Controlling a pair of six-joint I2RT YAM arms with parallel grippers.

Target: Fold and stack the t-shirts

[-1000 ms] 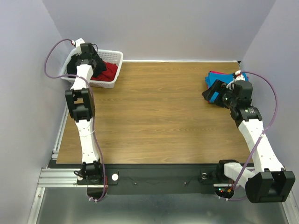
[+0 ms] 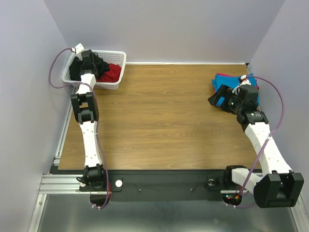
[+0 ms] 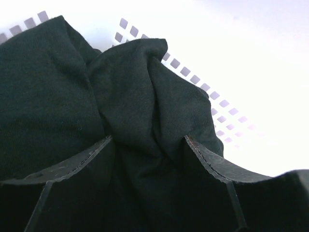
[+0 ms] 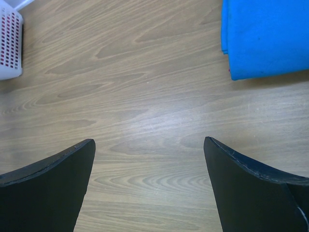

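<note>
In the top view a white basket (image 2: 119, 57) at the back left holds a dark shirt (image 2: 74, 69) and a red shirt (image 2: 111, 73). My left gripper is down in the basket, its fingers part open, with folds of the dark green-black shirt (image 3: 128, 87) rising between its fingers; whether they grip it does not show. At the back right lies a folded blue shirt (image 2: 224, 82), with a red edge showing under it. Open and empty, my right gripper hangs over bare wood beside the blue shirt (image 4: 270, 38).
The wooden table (image 2: 154, 116) is bare between the basket and the blue pile. Grey walls stand close on the left, back and right. In the right wrist view the basket's corner (image 4: 10, 43) shows at the upper left.
The left gripper has shifted within the basket, and the basket has moved slightly left. The right arm has barely moved.
</note>
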